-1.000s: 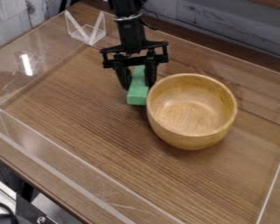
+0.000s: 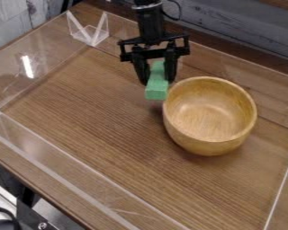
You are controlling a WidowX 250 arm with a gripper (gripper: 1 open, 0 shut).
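Note:
My black gripper (image 2: 157, 65) hangs at the top centre, shut on a green block (image 2: 157, 86) that it holds upright. The block is just left of a wooden bowl (image 2: 209, 118), close by its upper-left rim. Whether block and bowl touch I cannot tell.
The wooden table (image 2: 75, 126) has wide clear room to the left and in front. A dark wall edge runs along the back right. At the far left edge are a pale object and a dark one at the lower left, both partly out of view.
My gripper and the green block have moved right and slightly up in the view over the last second, with the block still held.

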